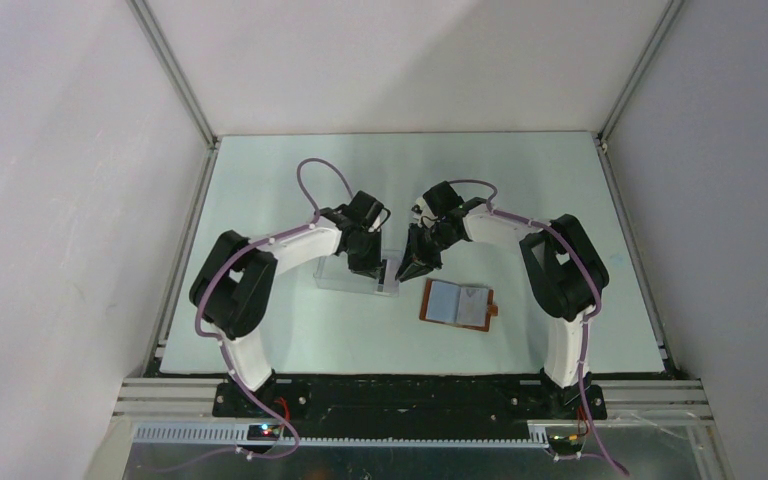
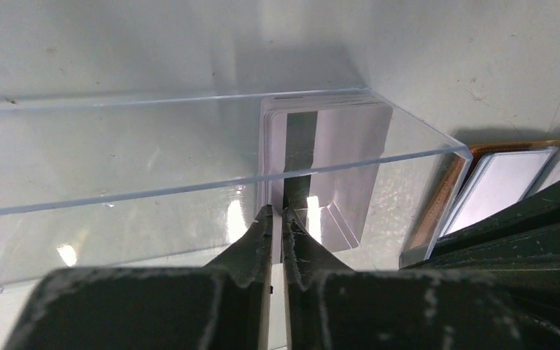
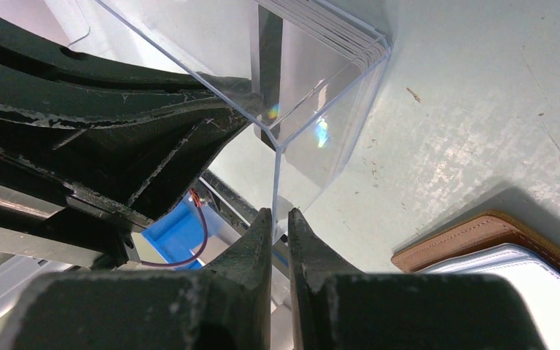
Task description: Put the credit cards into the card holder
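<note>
A clear acrylic box (image 1: 330,280) holds a stack of cards (image 2: 343,146) with a dark stripe at its right end. My left gripper (image 1: 372,272) is over the box with fingertips nearly together against the stack's near side; whether a card is between them is unclear. My right gripper (image 1: 403,275) is at the box's right end corner, tips close together near its edge. The brown card holder (image 1: 456,303) lies open on the table below the right gripper, with clear sleeves showing.
White walls border the table (image 1: 550,170) at back and sides. The two grippers are close together at the centre. The table is clear at the front left and back.
</note>
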